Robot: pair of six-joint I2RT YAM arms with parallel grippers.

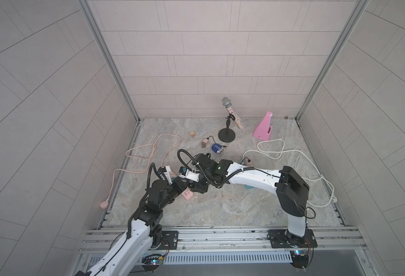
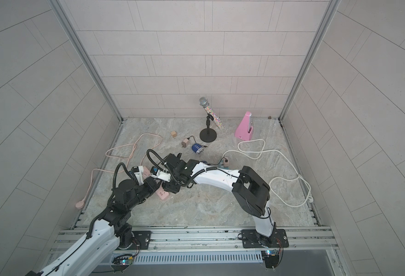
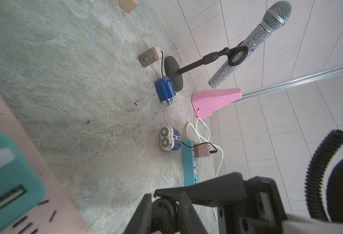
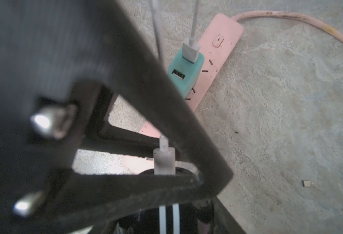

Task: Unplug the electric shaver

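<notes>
Both grippers meet over the pink power strip (image 4: 222, 31), left gripper (image 1: 177, 181) from the lower left, right gripper (image 1: 193, 179) from the right. A teal charger (image 4: 185, 68) with white cables sits on the strip. In the right wrist view a white cable plug (image 4: 164, 159) stands at a black glossy body, partly hidden behind the left gripper's dark fingers. A silver-and-blue shaver (image 3: 169, 138) lies on the table, with a black cord near a brown adapter (image 3: 202, 150) on a teal strip (image 3: 189, 163). Neither gripper's opening shows clearly.
A blue shaver-like device (image 3: 165, 89) with another adapter (image 3: 149, 56) lies at the back centre, beside a microphone stand (image 1: 226, 135). A pink metronome (image 1: 263, 126) and white cable loops are at the right. The front table is clear.
</notes>
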